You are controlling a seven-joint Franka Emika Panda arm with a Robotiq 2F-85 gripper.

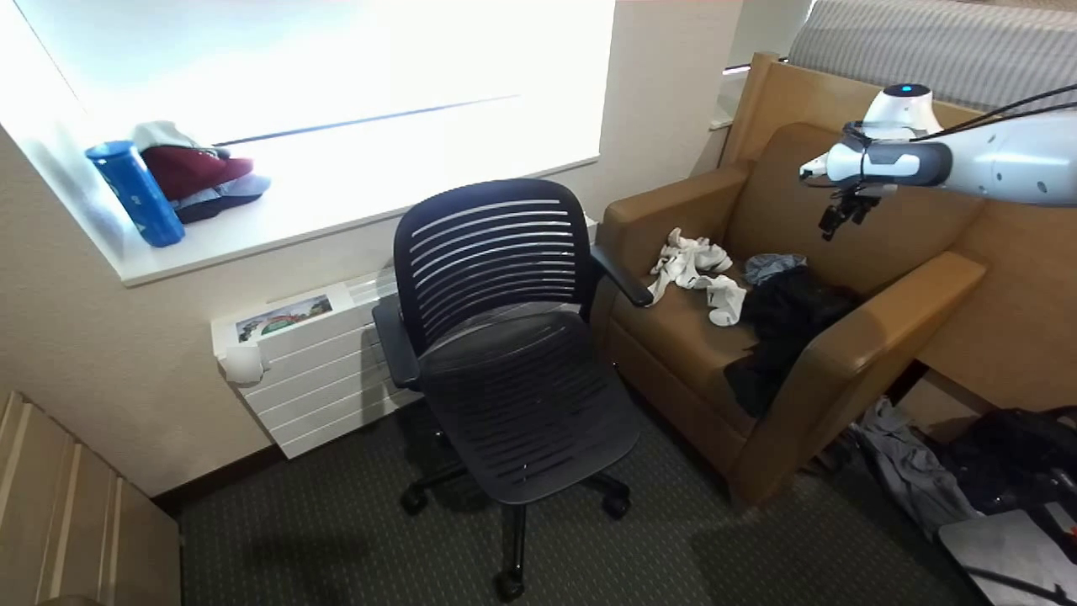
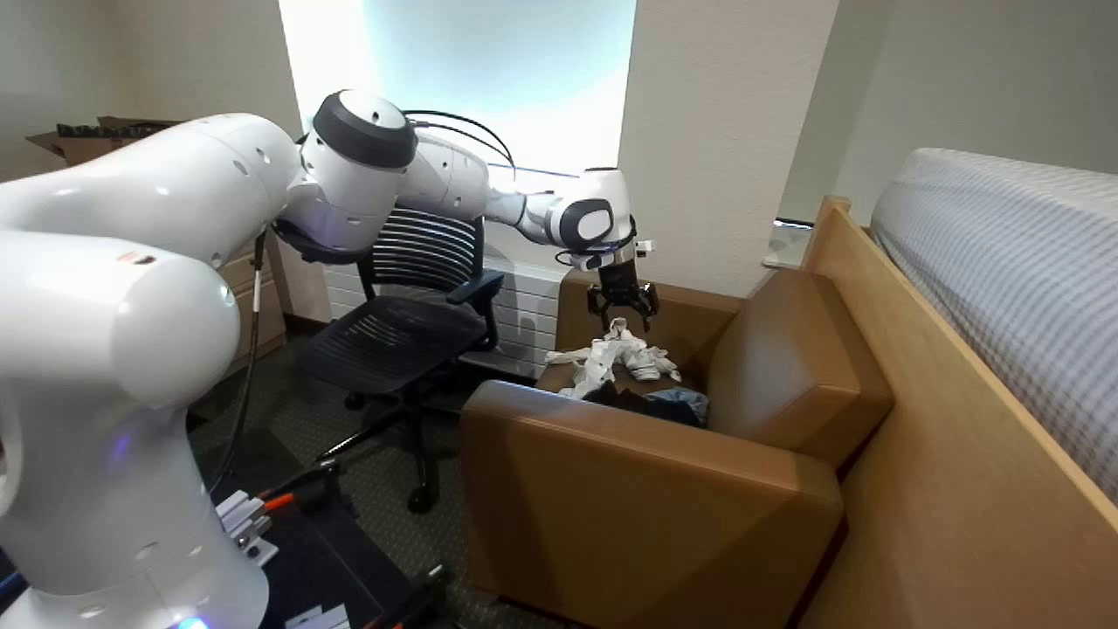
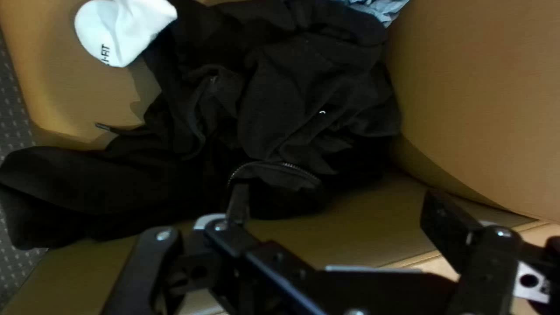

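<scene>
My gripper (image 1: 846,214) hangs above the brown armchair (image 1: 666,338) in exterior view 1. Its fingers are spread wide in the wrist view, with nothing held between them; the gripper is open. Below it lies a crumpled black zip garment (image 3: 299,94), which drapes toward the seat's front edge. A white cloth piece (image 3: 123,31) with dark lettering rests beside the garment at upper left. More white clothing (image 1: 692,263) is heaped on the far side of the seat, near a small grey-blue cloth (image 1: 775,266). Exterior view 2 shows the open gripper (image 2: 624,306) over the chair.
A black office chair (image 1: 515,394) stands next to the armchair. The armchair's arms and backrest (image 2: 786,362) surround the seat. A blue bottle (image 1: 141,197) and caps (image 1: 192,173) sit on the windowsill. Grey clothing (image 1: 909,459) and dark bags lie on the floor at right.
</scene>
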